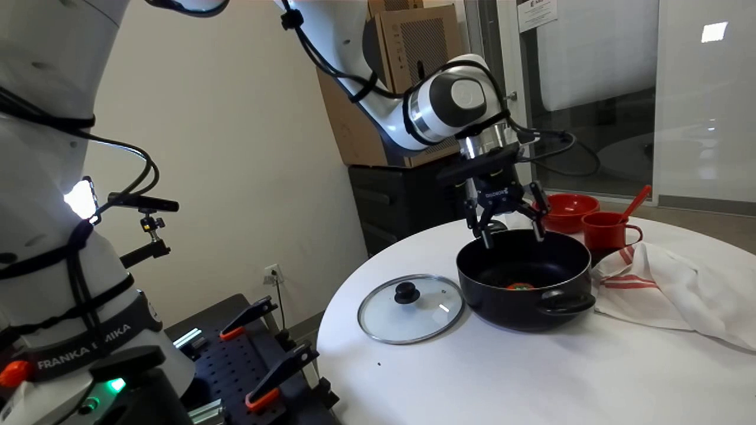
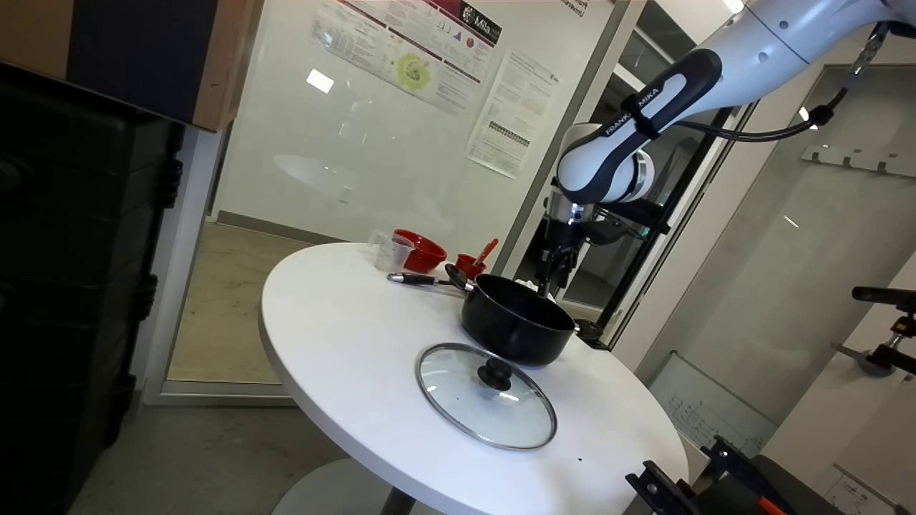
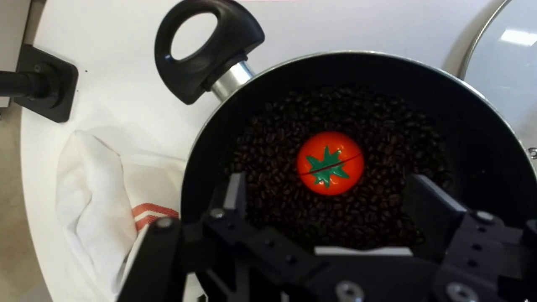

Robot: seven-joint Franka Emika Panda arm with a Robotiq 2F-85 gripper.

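A black pot (image 1: 521,304) stands uncovered on the round white table. In the wrist view, dark coffee beans (image 3: 382,146) cover its bottom, and a red tomato (image 3: 314,153) with a green leaf mark lies on them near the middle. My gripper (image 1: 513,239) is open over the pot, its fingertips around rim height, with nothing between them. From the wrist, the fingers (image 3: 234,193) stand wide apart, and the tomato shows beyond the gap between them. A glass lid (image 1: 386,311) with a black knob lies flat on the table beside the pot.
Behind the pot stand a red bowl (image 1: 567,205) and a red mug (image 1: 606,232) holding a red utensil. A white towel with red stripes (image 1: 673,290) lies against the pot's right side. The table's front (image 1: 453,382) is clear.
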